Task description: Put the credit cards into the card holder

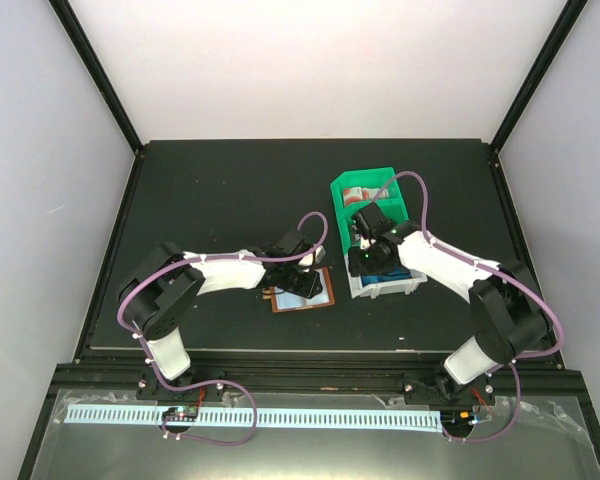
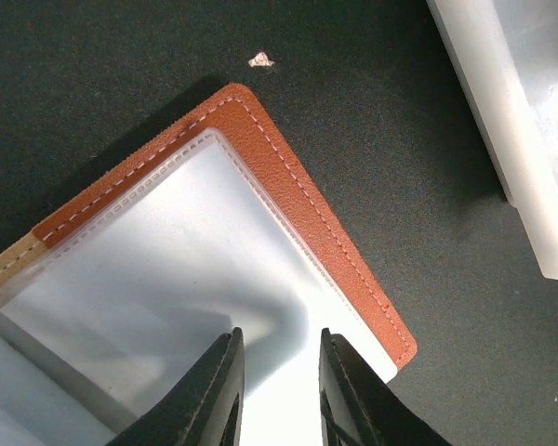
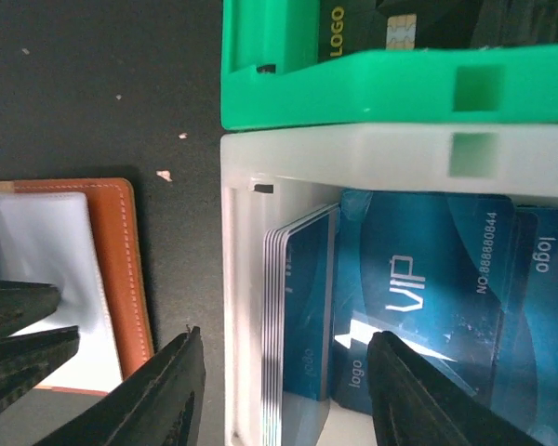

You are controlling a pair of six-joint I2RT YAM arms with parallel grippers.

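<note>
The card holder (image 2: 302, 190), brown with stitched edges and clear sleeves, lies open on the dark table. My left gripper is over its sleeve, the fingertips a small gap apart and nothing seen between them. Several blue cards (image 3: 418, 288) marked VIP are in the white bin (image 3: 245, 279). Against that bin's left wall, some cards stand on edge as an upright stack (image 3: 302, 307). My right gripper is open above this stack, one fingertip on either side of it in the right wrist view. Neither gripper holds a card.
A green bin (image 1: 342, 190) adjoins the white bin at its far side and holds red-and-white cards (image 1: 365, 195) and black cards (image 3: 437, 26). A narrow strip of bare table separates the holder from the bins. Left and far table areas are clear.
</note>
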